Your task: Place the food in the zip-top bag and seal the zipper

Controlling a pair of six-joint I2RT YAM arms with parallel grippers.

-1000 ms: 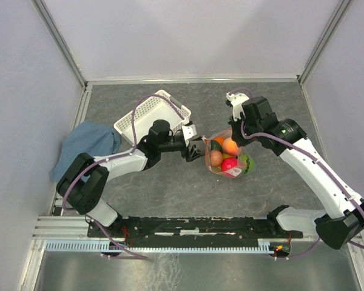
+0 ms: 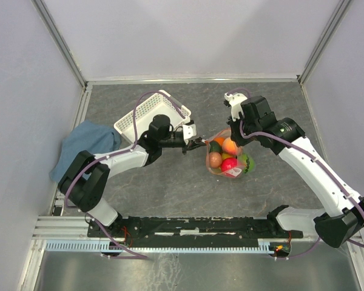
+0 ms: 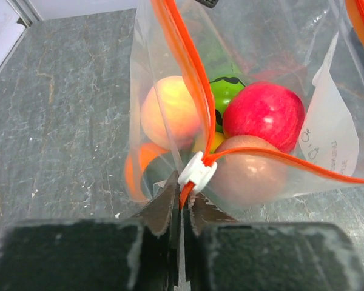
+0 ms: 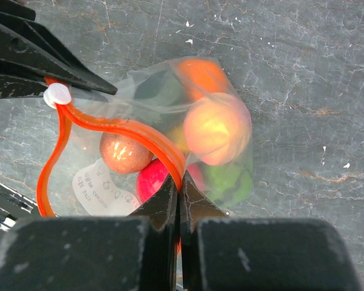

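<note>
A clear zip top bag (image 2: 216, 170) with an orange zipper band (image 4: 128, 128) holds several pieces of food, among them a red apple (image 3: 264, 115), a peach (image 4: 217, 128), a brown potato-like item (image 4: 125, 151) and a green piece (image 4: 228, 182). Its mouth gapes open between my arms. At the left corner, my left gripper is shut on the band by the white zipper slider (image 3: 198, 173). On the opposite side, my right gripper is shut on the orange band, which runs down between its fingertips.
An empty white basket (image 2: 126, 125) stands behind the left arm. Blue cloth (image 2: 84, 150) lies at the far left. Bare grey table (image 2: 170, 194) stretches in front of the bag and to its right.
My left gripper stood open beside the bag's left corner; it has moved slightly right and closed there, at the slider. The right arm and the food stay where they were.
</note>
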